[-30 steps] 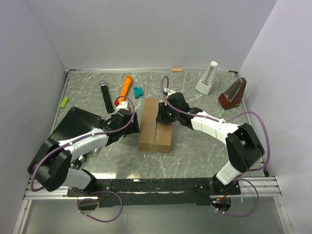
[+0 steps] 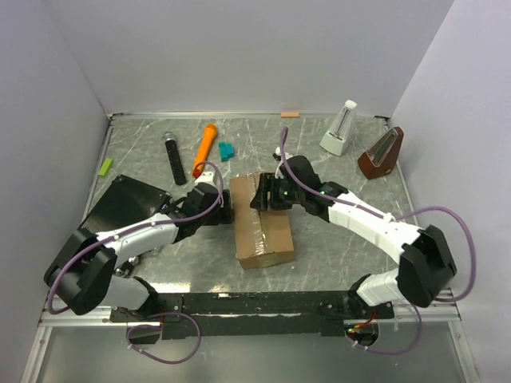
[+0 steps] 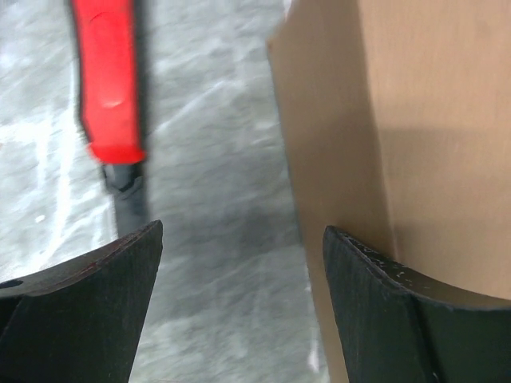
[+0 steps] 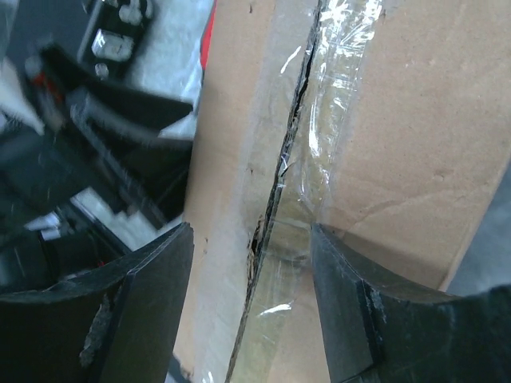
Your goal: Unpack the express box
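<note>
A brown cardboard box (image 2: 263,235) with a taped centre seam stands at the middle of the grey table. My left gripper (image 2: 219,207) is open at the box's left side, with cardboard beside its right finger (image 3: 399,327) and a red-and-black tool (image 3: 112,112) beyond. My right gripper (image 2: 268,194) is over the box top; in the right wrist view its fingers stand apart at the tape seam (image 4: 279,183), part open, with nothing visibly held between them.
A black panel (image 2: 120,207) lies at left. A microphone-like black item (image 2: 176,159), an orange item (image 2: 205,148) and teal piece (image 2: 226,151) lie behind. Two metronomes (image 2: 379,155) stand back right. The front right is clear.
The box has shifted toward the front and slightly right. My right gripper and arm have moved with it, rightward and down in the top view. The left gripper has barely moved.
</note>
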